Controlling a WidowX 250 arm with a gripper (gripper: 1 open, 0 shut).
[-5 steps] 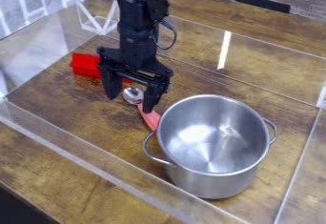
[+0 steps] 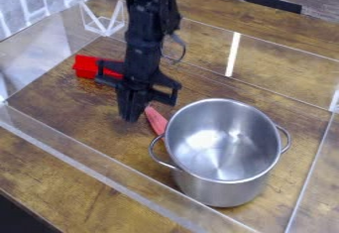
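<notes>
My black gripper [image 2: 130,108] is low over the wooden table, left of a large steel pot [image 2: 219,148]. A pink-handled utensil [image 2: 158,120] lies beside the pot, its upper end hidden behind the gripper. The fingertips are blurred; the detail of what is between them cannot be seen, and they look shut.
A red block [image 2: 93,66] lies behind the gripper at the left. Clear panels edge the wooden table [image 2: 66,168]. The back right of the table is free.
My arm has shifted and dipped slightly, now blurred and covering the utensil's metal end that showed earlier. The pot has not moved.
</notes>
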